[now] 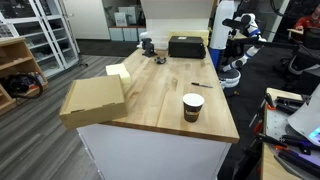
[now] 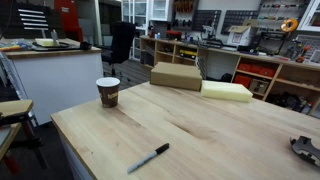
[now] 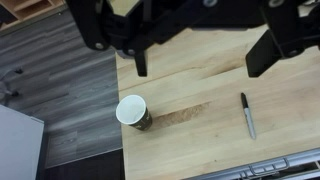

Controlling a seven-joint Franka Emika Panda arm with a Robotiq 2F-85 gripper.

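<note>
In the wrist view my gripper stands open, its two dark fingers wide apart with nothing between them. Below and left of the fingers is a paper cup (image 3: 134, 112), its white mouth facing the camera. The cup (image 2: 108, 93) stands upright near the table's edge, dark brown with a pale inside. A dark marker (image 3: 248, 116) with a grey end lies apart from the cup, below the right finger. The same marker (image 2: 149, 158) rests flat on the wood, clear of everything. Neither object touches my fingers.
A cardboard box (image 1: 93, 101) and a pale yellow block (image 1: 119, 74) sit along one side of the wooden table (image 1: 160, 100). A black case (image 1: 186, 47) is at the far end. Dark small items (image 2: 306, 149) lie at one edge. The table's middle is mostly bare.
</note>
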